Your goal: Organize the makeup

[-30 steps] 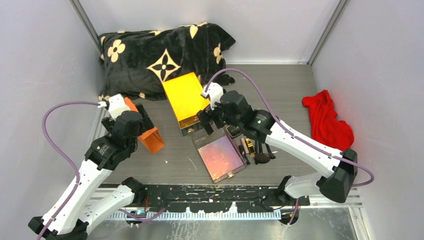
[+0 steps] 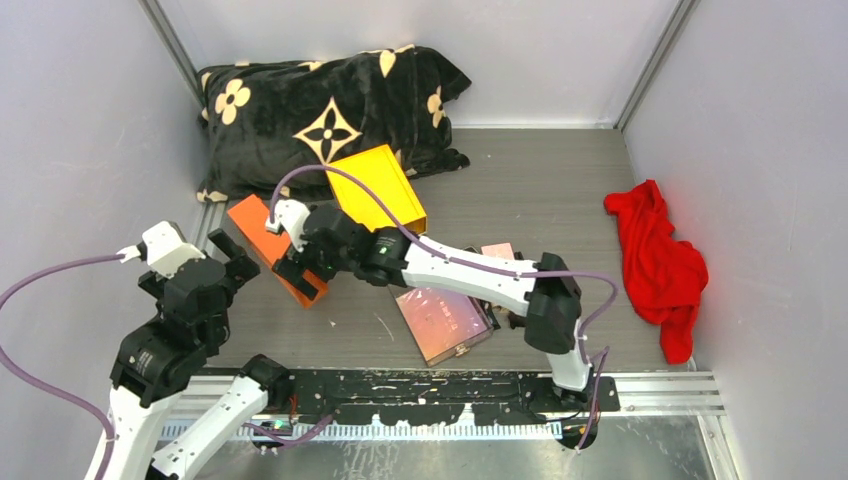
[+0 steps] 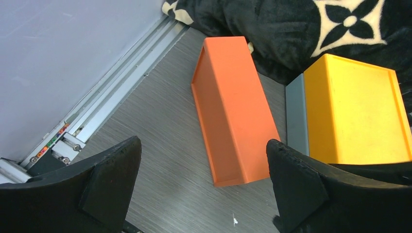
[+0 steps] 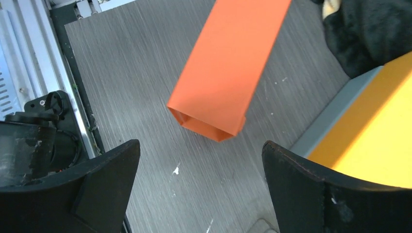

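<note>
An orange box lies on its side at the table's left, with its hollow end visible in the right wrist view. My right gripper hangs open over its near end, nothing between the fingers. My left gripper stands open and empty to the box's left. A yellow box [image 2: 375, 180] with a grey-blue side rests beside the pillow, right of the orange one. A pink palette in a clear case [image 2: 440, 325] lies at the front centre; other makeup pieces are mostly hidden under my right arm.
A black patterned pillow [image 2: 270, 120] fills the back left. A red cloth [image 2: 655, 260] lies along the right wall. The grey floor at back right is bare. Metal rails edge the workspace.
My right gripper has swept left from the centre to over the orange box, its arm now covering the small makeup items. My left gripper has drawn back leftward, away from that box.
</note>
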